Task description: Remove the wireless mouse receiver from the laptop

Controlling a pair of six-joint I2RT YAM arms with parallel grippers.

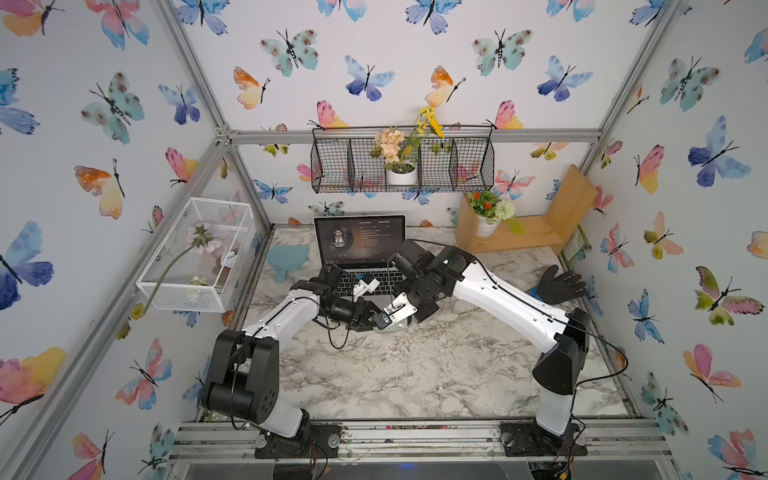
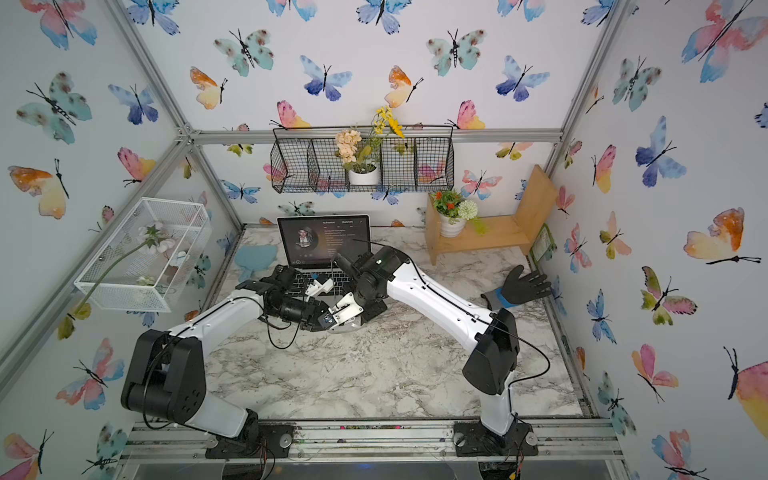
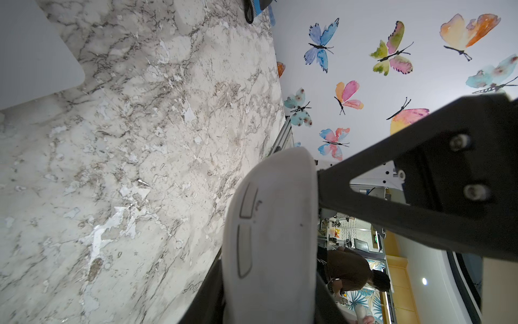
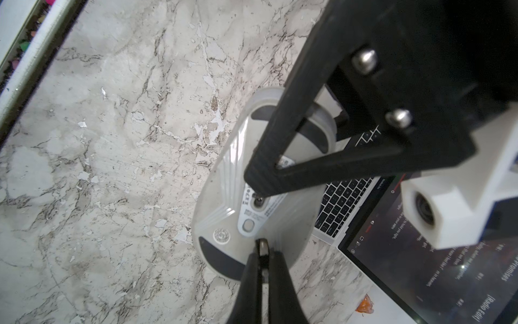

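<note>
My left gripper (image 1: 369, 315) is shut on a white mouse (image 3: 269, 237), held up over the table in front of the laptop (image 1: 361, 240). The mouse's underside (image 4: 222, 216), with its label and dark pads, faces the right wrist camera. My right gripper is shut close to one end of that underside. A small dark piece with a metallic end, seemingly the wireless receiver (image 4: 262, 249), shows between its fingertips. Whether it touches the mouse, I cannot tell. Arms cover part of the keyboard and the laptop's right side in the top views.
A blue-grey mat (image 1: 287, 261) lies left of the laptop. At the back right stand a wooden shelf (image 1: 520, 233) and a flower pot (image 1: 487, 225). A black glove-like hand (image 1: 560, 285) is at the far right. The front of the table (image 1: 432, 376) is clear.
</note>
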